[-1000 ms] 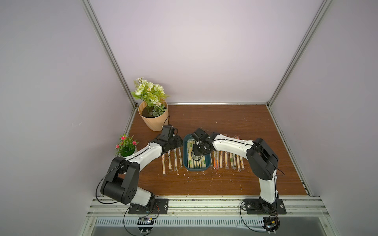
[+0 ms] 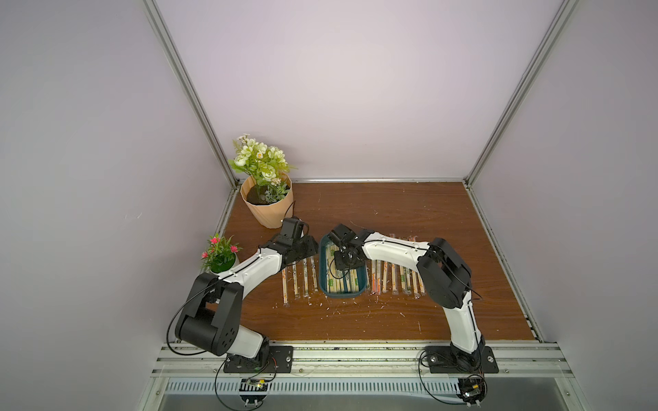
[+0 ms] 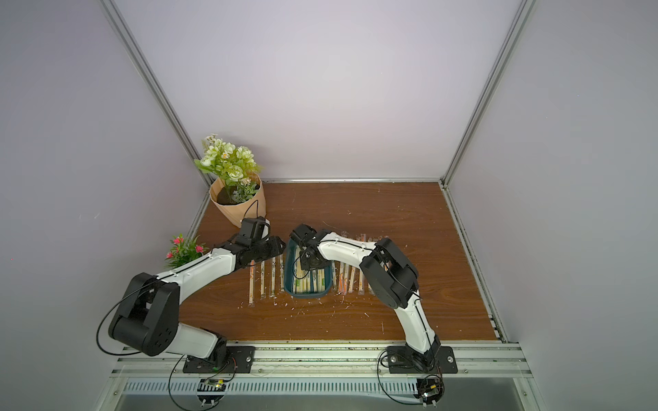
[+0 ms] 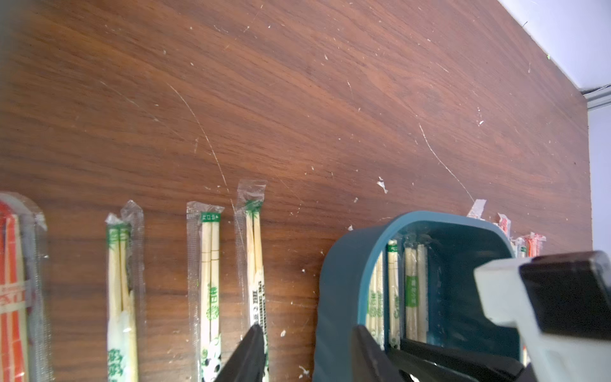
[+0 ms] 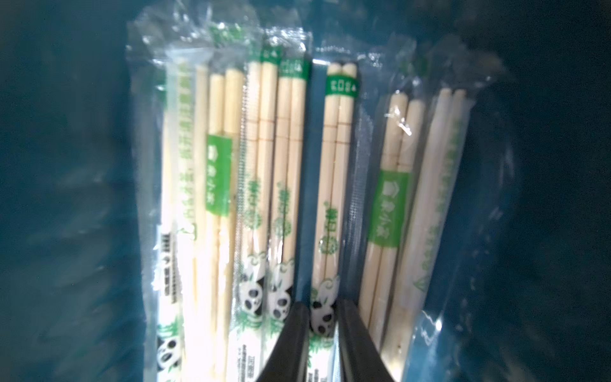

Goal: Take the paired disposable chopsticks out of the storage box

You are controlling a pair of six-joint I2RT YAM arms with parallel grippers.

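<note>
A teal storage box (image 2: 322, 274) holds several wrapped chopstick pairs (image 5: 334, 159), side by side. My right gripper is down inside it, its dark fingertips slightly apart at a pair with a panda print; whether anything is between them is unclear in the blurred view. My left gripper hangs just left of the box, its fingers apart with nothing seen between them. Several wrapped pairs lie on the table on both sides of the box, such as one (image 4: 210, 280) left of it.
A large flower pot (image 2: 267, 209) stands behind the left arm, a small red-flowered plant (image 2: 220, 257) at the left edge. The back and right of the wooden table (image 2: 384, 205) are otherwise clear.
My right arm has shifted slightly to the left over the box. The left arm has not visibly moved.
</note>
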